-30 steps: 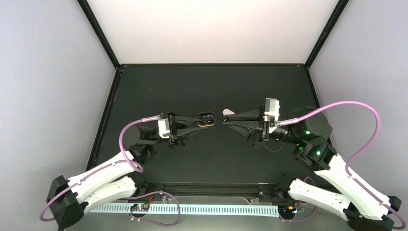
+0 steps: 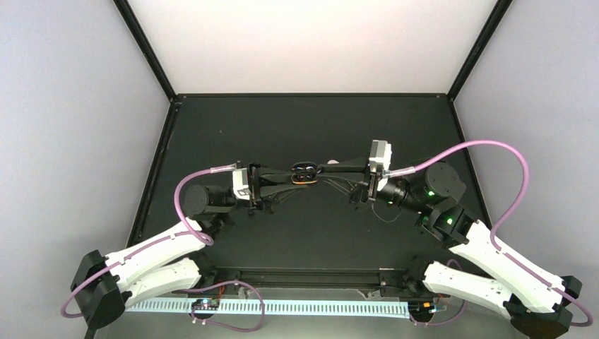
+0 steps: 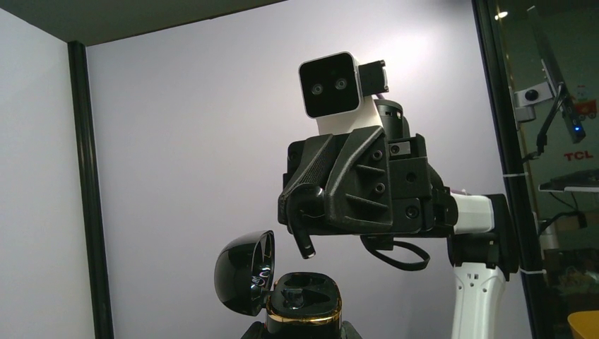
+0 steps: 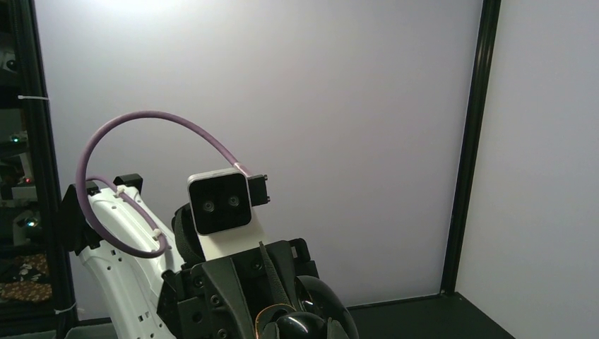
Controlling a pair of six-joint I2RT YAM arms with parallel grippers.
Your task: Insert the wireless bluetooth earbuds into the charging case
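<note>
The black charging case [image 3: 304, 311], with a gold trim line, is gripped at its base by my left gripper [image 2: 295, 179]. Its glossy lid [image 3: 244, 274] stands open to the left in the left wrist view. My right gripper is shut on a black earbud [image 3: 302, 224], whose stem slants down above the case's open top and stays apart from it. In the right wrist view, the rounded earbud [image 4: 301, 325] sits at the bottom edge in front of the case lid [image 4: 323, 300]. How the stem lines up with the slots is hard to tell.
On the dark table [image 2: 311, 233], a small pale object [image 2: 333, 162] shows partly behind my right gripper's fingers. The surrounding tabletop is clear, and both arms meet above its middle.
My right gripper has moved left and slightly up in the top view, and its tip now overlaps the case from above. The left gripper and case have barely shifted. The pale object is now more covered.
</note>
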